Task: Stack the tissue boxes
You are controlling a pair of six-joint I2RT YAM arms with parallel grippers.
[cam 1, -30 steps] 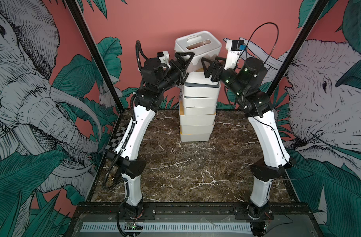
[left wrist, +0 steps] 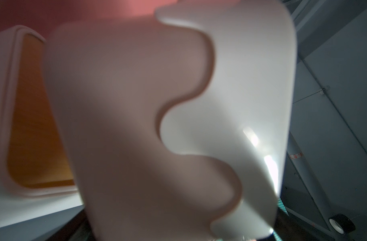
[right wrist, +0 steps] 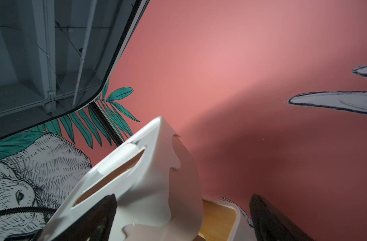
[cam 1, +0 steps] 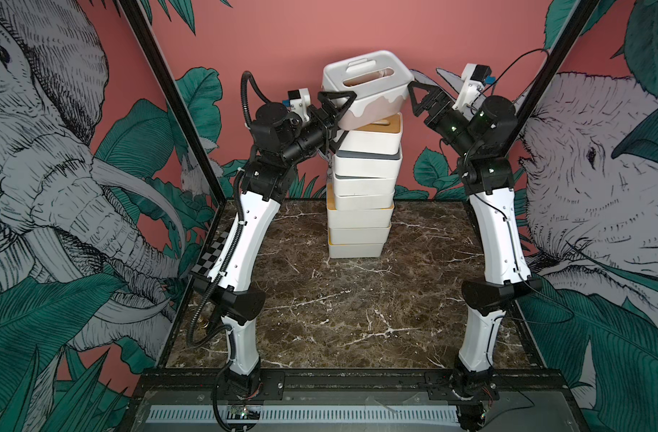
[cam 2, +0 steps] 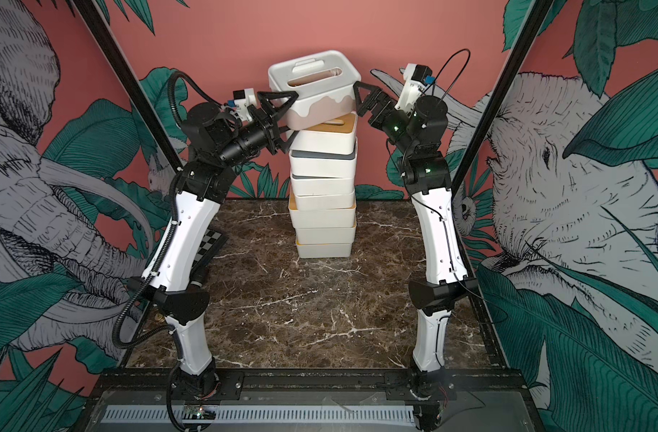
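Note:
A white and pale pink tissue box (cam 1: pixel 368 90) sits tilted atop a tall stack of tissue boxes, its left end lower in the top views. Directly beneath it shows a white box (cam 1: pixel 375 139) with a wooden lid. My left gripper (cam 1: pixel 347 118) is open at the pink box's left end, whose face fills the left wrist view, with dark blurred fingers (left wrist: pixel 73 229) at the bottom corners. Close by the right end, my right gripper (cam 1: pixel 414 99) stands open; in the right wrist view a corner of the box (right wrist: pixel 185 188) lies between its fingers. Contact is unclear.
The lower stack (cam 1: pixel 357 217) of several white boxes rises unevenly from the dark marble table (cam 1: pixel 329 309), near the back pink wall (cam 1: pixel 285 43). A checkered board (cam 2: pixel 208 248) lies by the left edge. The table's front and middle are clear.
My right gripper has moved from in front of the stack's upper boxes to the pink box's right end. That box has shifted slightly up and right. The left arm hardly moved.

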